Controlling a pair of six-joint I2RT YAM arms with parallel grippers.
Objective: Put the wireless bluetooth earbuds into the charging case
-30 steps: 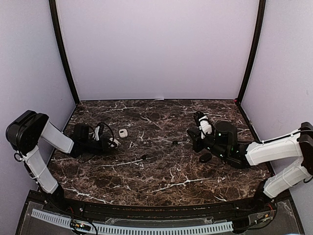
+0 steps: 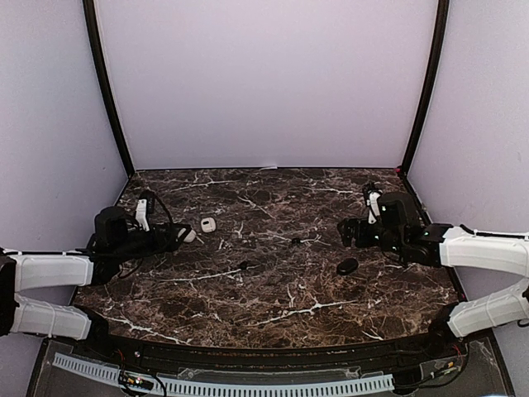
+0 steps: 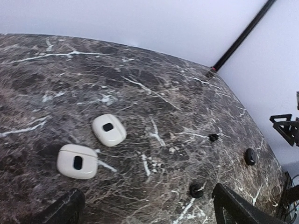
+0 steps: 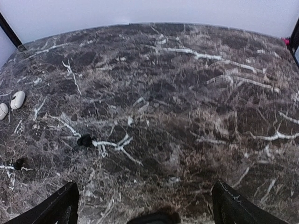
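Note:
Two white cases with dark slots lie near my left gripper: one white case to its upper right, the other white case lower in the left wrist view, partly behind the gripper in the top view. Small dark pieces lie on the marble: a front dark piece, a middle dark piece, and a larger black oval below my right gripper. Both grippers are raised and open, with nothing between their fingers. Whether the small pieces are earbuds is too small to tell.
The marble table is mostly clear in the middle, back and front. Pale walls stand at the back and both sides, with dark strips in the corners.
My left arm has straightened and moved slightly left and up from near the white cases. My right gripper has moved to the right. The objects on the table look unchanged.

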